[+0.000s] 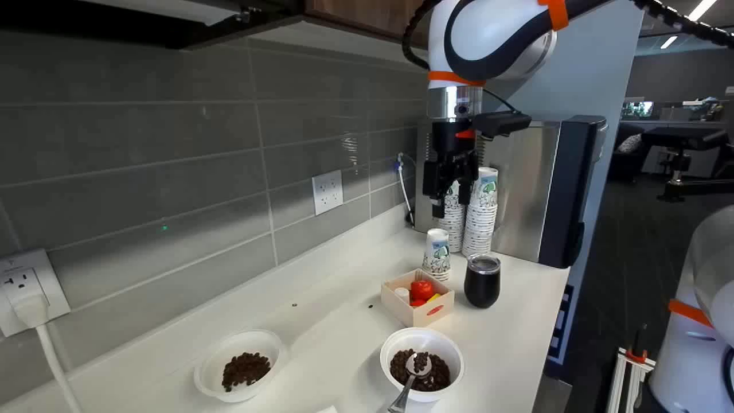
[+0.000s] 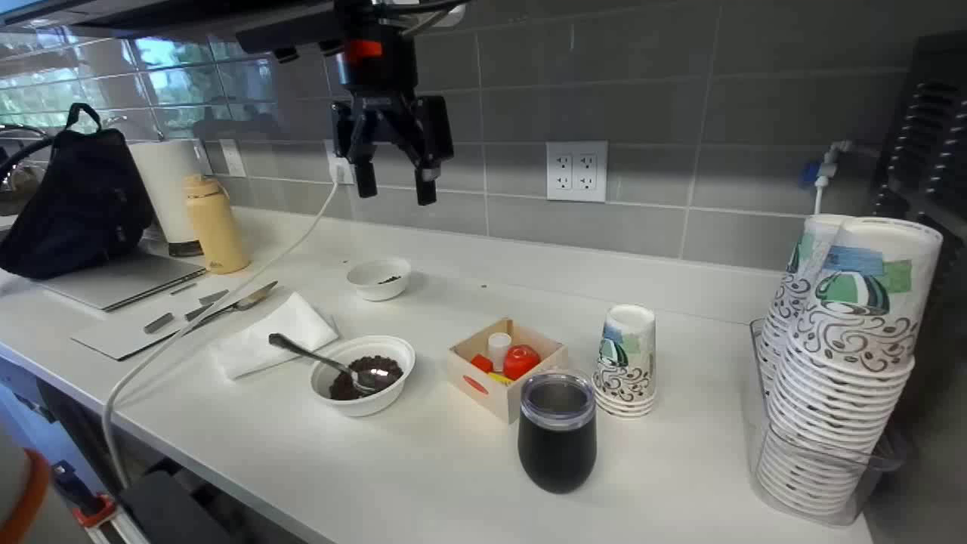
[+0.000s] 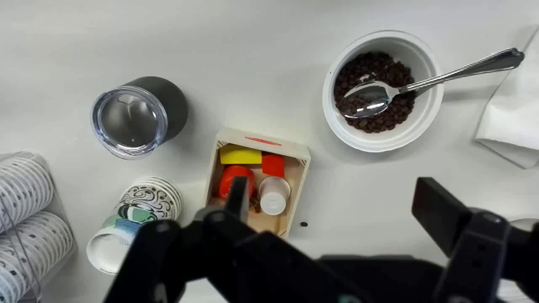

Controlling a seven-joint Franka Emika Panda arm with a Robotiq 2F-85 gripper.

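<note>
My gripper [image 2: 396, 192] hangs high above the counter, open, with nothing between its fingers. In the wrist view its two dark fingers [image 3: 438, 214] stand wide apart over the counter. A white bowl [image 3: 331, 108] holds dark brown beans [image 3: 389, 118], and a metal spoon [image 3: 467, 68] rests in it with its handle over the rim. Nearer the wall is a second white bowl [image 1: 206, 375] with a smaller pile of beans [image 1: 245, 369]. A small wooden box [image 2: 480, 394] contains a red round item [image 2: 521, 362], a white cup-like piece [image 2: 499, 345] and red and yellow pieces.
Beside the box stand a black lidded tumbler [image 2: 557, 444] and a short stack of paper cups [image 2: 625, 363]. Taller cup stacks [image 2: 843, 390] sit in a clear holder. A white napkin [image 2: 281, 335] lies near the spoon's handle. A white cord [image 2: 231, 295] crosses the counter.
</note>
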